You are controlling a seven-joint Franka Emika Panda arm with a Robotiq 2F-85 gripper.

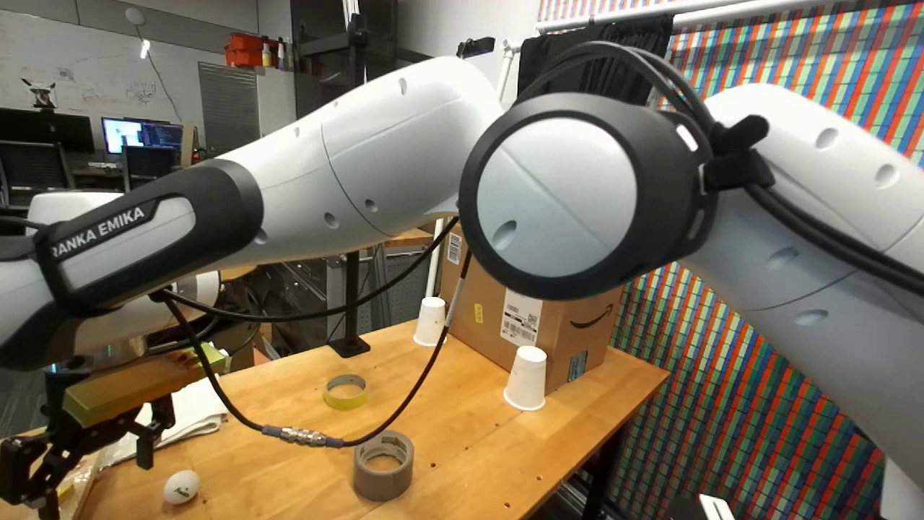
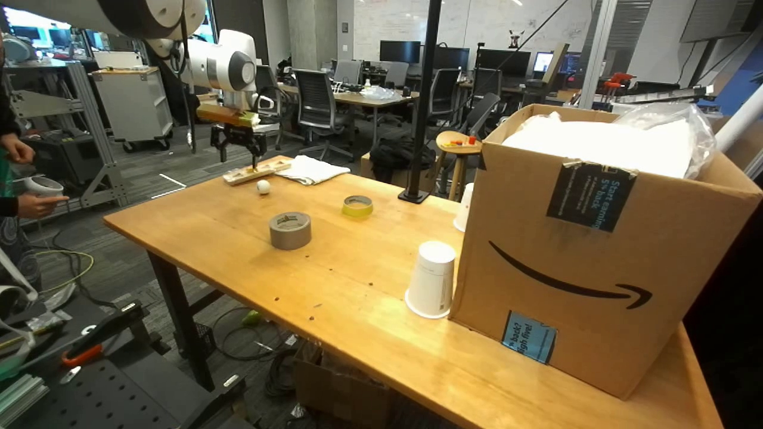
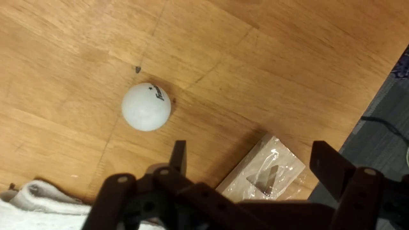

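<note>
My gripper stands open, its dark fingers [image 3: 178,156] wide apart with nothing held between them. In the wrist view a wooden block in clear plastic wrap [image 3: 274,168] lies on the table beyond and between the fingertips. A white ball with dark lettering [image 3: 146,107] rests on the wood, off to the upper left of the left finger. From the second exterior view, the gripper [image 2: 239,158] hangs over the wooden piece [image 2: 250,173] at the table's far end, with the ball [image 2: 263,186] beside it. Whether a fingertip touches the wood is unclear.
A folded white cloth [image 2: 312,170] lies near the wooden piece. Grey tape [image 2: 290,231] and a yellow tape roll [image 2: 357,207] sit mid-table. White upturned cups, one at the front [image 2: 432,279], stand by a large cardboard box [image 2: 572,286]. The table's edge is close to the gripper.
</note>
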